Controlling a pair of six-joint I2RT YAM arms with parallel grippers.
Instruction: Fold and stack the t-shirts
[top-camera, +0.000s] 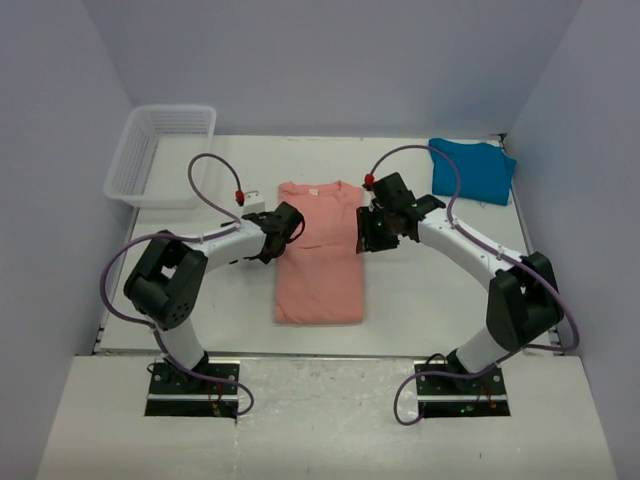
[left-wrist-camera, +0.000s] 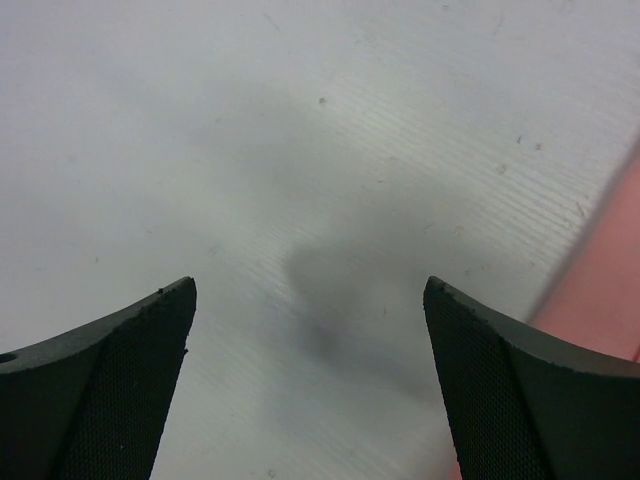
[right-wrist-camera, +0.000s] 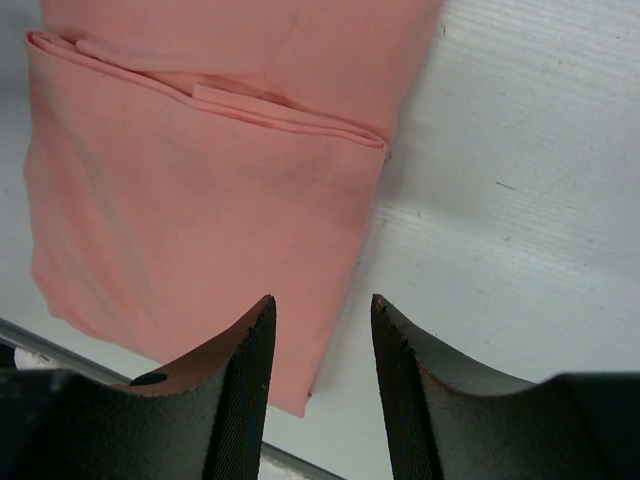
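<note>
A pink t-shirt (top-camera: 319, 283) lies on the white table, its sides folded in, with creased folds across its middle, seen closely in the right wrist view (right-wrist-camera: 200, 210). My left gripper is open at the shirt's left edge, over bare table with pink cloth just to its right. My right gripper hovers above the shirt's right edge, its fingers part open with nothing between them.
A folded blue t-shirt (top-camera: 472, 172) lies at the back right. An empty white basket (top-camera: 130, 180) stands at the back left. Bare table (top-camera: 430, 300) is free on either side of the pink shirt.
</note>
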